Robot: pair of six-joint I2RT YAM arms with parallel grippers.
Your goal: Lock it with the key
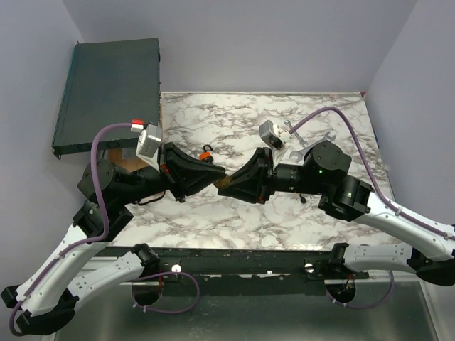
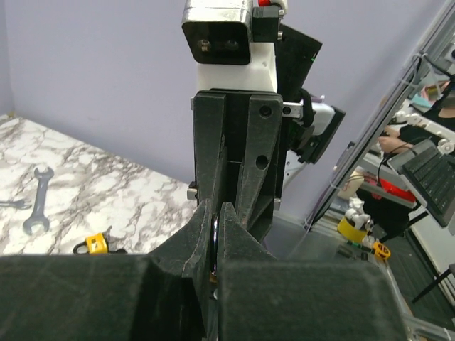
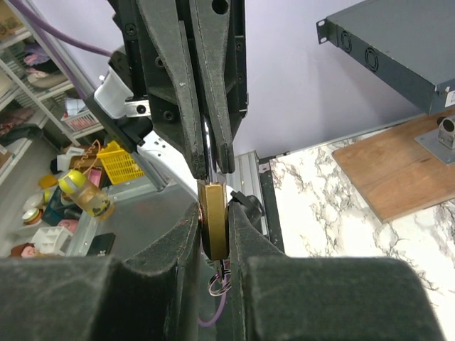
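Above the middle of the table, the grippers meet tip to tip. My right gripper is shut on a brass padlock body (image 3: 214, 222). A bright silver strip, apparently the shackle (image 3: 208, 153), rises from the brass between the fingers of my left gripper (image 1: 222, 172), which is shut on it. In the left wrist view only a thin silver sliver shows between the left fingertips. Below the brass hangs a small ring (image 3: 219, 283), apparently a key ring; no key blade is clearly visible. Whether the shackle is fully seated cannot be told.
A dark rack box (image 1: 110, 92) stands at the back left by a wooden board (image 3: 391, 170). An orange-and-black item (image 1: 206, 154) lies on the marble table. Wrenches (image 2: 39, 199) and a yellow item (image 2: 97, 244) lie on the right side. The front middle is clear.
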